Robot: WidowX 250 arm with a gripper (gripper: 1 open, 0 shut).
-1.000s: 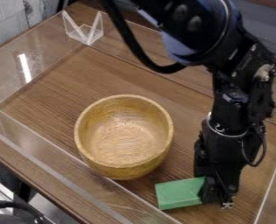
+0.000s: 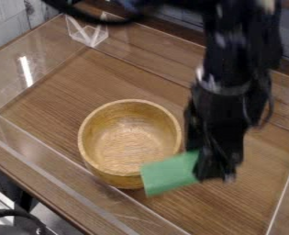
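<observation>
My gripper (image 2: pixel 198 162), dark and blurred, fills the right half of the view, shut on a green block (image 2: pixel 169 174). The block hangs tilted at the lower right rim of a round yellow wooden bowl (image 2: pixel 115 128), partly in front of it. The fingertips are too blurred to see clearly.
The wooden table (image 2: pixel 61 83) is clear to the left and behind the bowl. A clear plastic piece (image 2: pixel 85 29) stands at the back left. Dark cables lie at the lower left edge.
My gripper has lifted the green block from the table at the front and moved it up and left toward the bowl.
</observation>
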